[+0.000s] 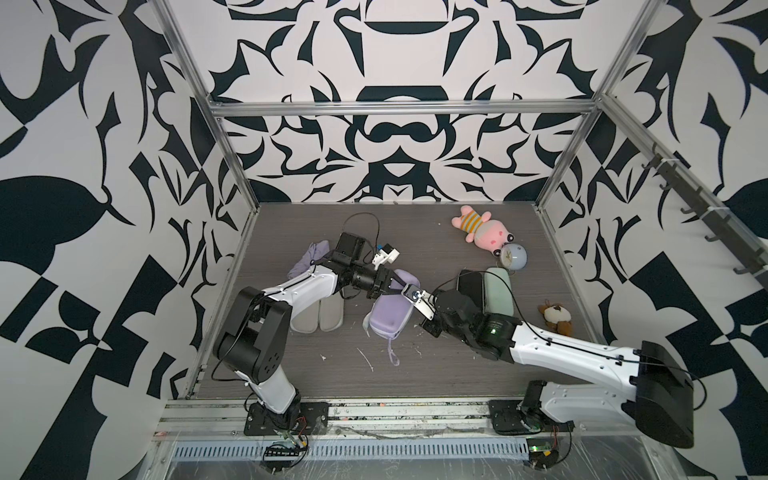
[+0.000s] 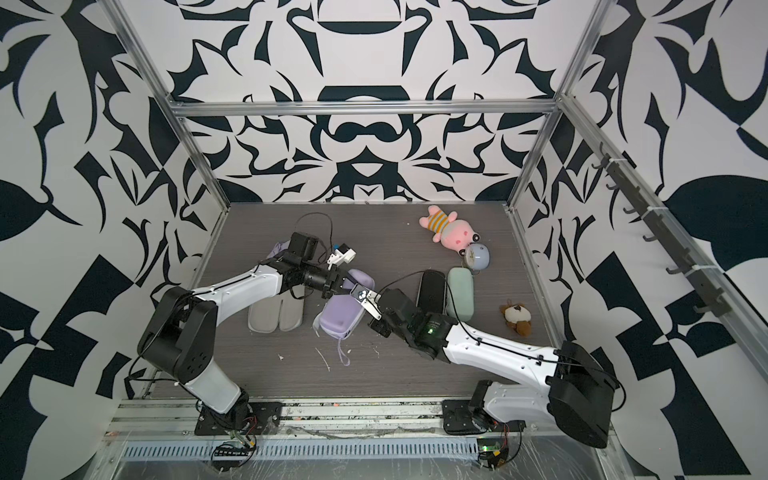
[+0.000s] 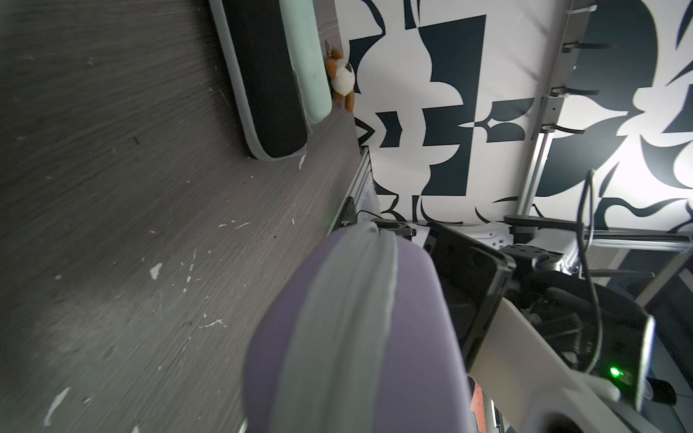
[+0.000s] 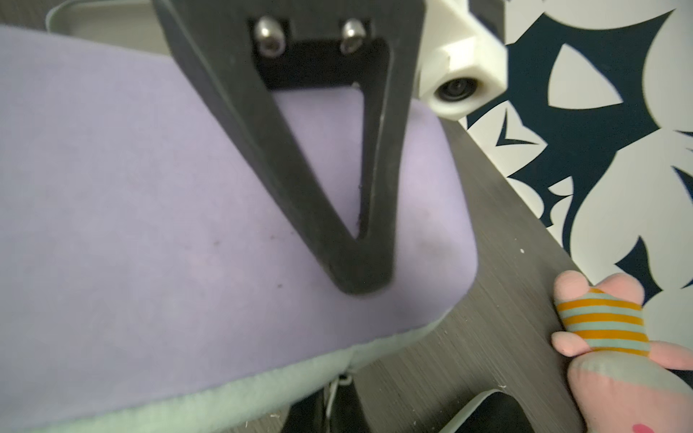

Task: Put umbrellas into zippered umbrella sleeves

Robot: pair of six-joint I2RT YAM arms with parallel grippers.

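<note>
A lilac zippered sleeve (image 1: pixel 387 317) with a grey-green zip band and a dangling strap is held up near the table's middle, with both grippers at it. My left gripper (image 1: pixel 390 284) is at its upper end; whether it grips cannot be made out. My right gripper (image 1: pixel 411 293) meets it from the right; in the right wrist view a black finger (image 4: pixel 368 278) lies across the lilac face and a small zip pull shows below. Pale grey sleeves (image 1: pixel 304 318) and another lilac item (image 1: pixel 310 256) lie to the left, partly behind the left arm.
A black case (image 2: pixel 431 292) and a mint case (image 2: pixel 461 293) lie at the right. A pink striped plush (image 1: pixel 484 231), a blue-grey round item (image 1: pixel 513 257) and a brown-white plush (image 1: pixel 557 320) sit along the back and right. The back middle is clear.
</note>
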